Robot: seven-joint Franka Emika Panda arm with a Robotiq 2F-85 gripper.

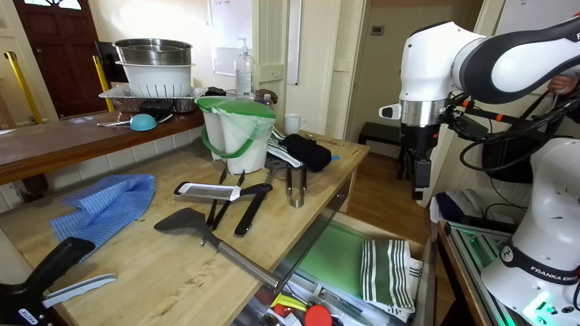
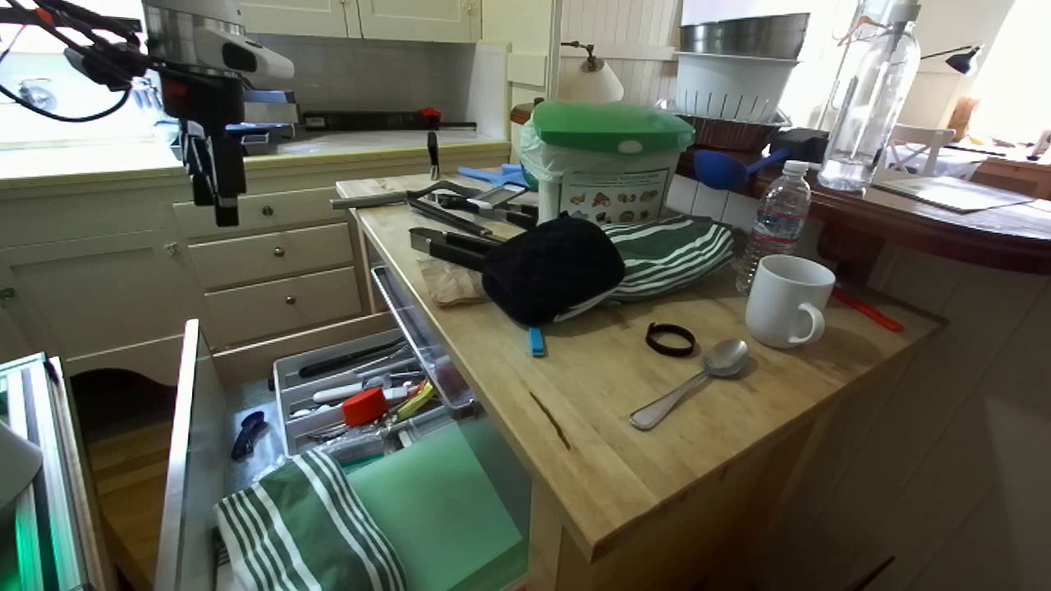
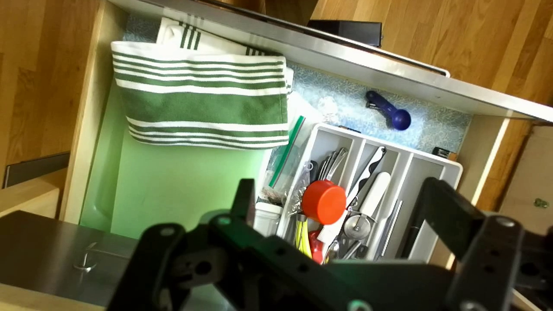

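My gripper hangs high over the pulled-out drawer [image 3: 88,119], its fingers spread wide with nothing between them. In exterior view 1 the gripper [image 1: 419,190] points straight down, well apart from every object. Inside the drawer a folded green-and-white striped towel [image 3: 202,111] lies on a green board [image 3: 171,181]. Beside the board, a grey cutlery tray [image 3: 427,166] holds utensils, a red round item [image 3: 324,202] and a pizza cutter [image 3: 357,226]. A dark blue measuring spoon [image 3: 389,110] rests on the drawer liner. The gripper's body hides the tray's near end in the wrist view.
On the wooden counter lie a spatula [image 1: 187,220], a grater [image 1: 209,190], tongs [image 1: 296,187], a blue cloth [image 1: 108,201] and a black pouch [image 2: 553,268]. A white bucket with green lid [image 2: 611,162], a mug [image 2: 788,300] and a spoon [image 2: 690,384] stand or lie there too.
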